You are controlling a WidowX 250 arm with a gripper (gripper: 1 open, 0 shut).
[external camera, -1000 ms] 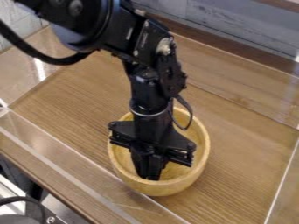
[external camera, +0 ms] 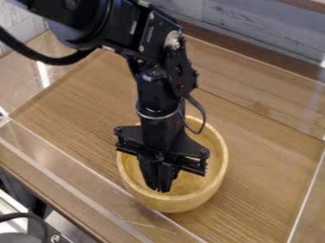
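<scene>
The black gripper points straight down into a yellow bowl near the front edge of the wooden table. Its fingers are low inside the bowl and close together. Whatever may be between them is hidden by the dark gripper body and cannot be made out.
The wooden tabletop is bare to the right and left of the bowl. A pale wall runs along the back. The table's front edge lies at the lower left, with a dark cable below it.
The gripper has risen very slightly, still inside the bowl. The bowl stays where it was.
</scene>
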